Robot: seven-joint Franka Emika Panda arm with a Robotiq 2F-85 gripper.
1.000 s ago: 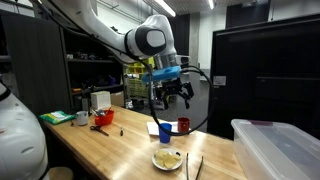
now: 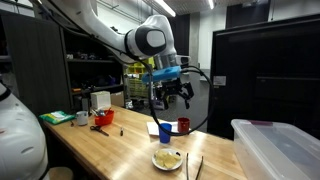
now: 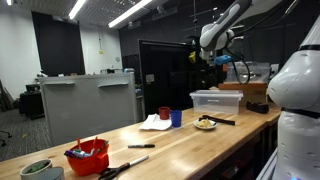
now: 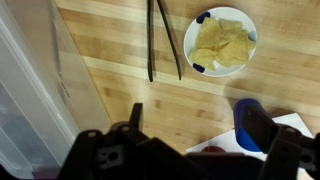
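My gripper is open, its fingers wide apart with nothing between them. In exterior view 1 the gripper [image 2: 183, 100] hangs high above the table. A white bowl of yellow chips [image 4: 222, 42] sits on the wood, toward the top of the wrist view. The blue cup [image 4: 247, 138] is partly covered by the right-hand finger there. A red cup [image 2: 183, 125] stands behind the blue cup [image 2: 165, 132] in exterior view 1. Two thin dark sticks [image 4: 168, 38] lie beside the bowl.
A clear plastic bin [image 2: 275, 150] borders the table at the right. White cloth or paper [image 3: 157, 122] lies near the cups. A red basket [image 3: 88, 157] with tools in it stands at the other end. Bare wood [image 4: 120, 95] shows between the sticks and the bin.
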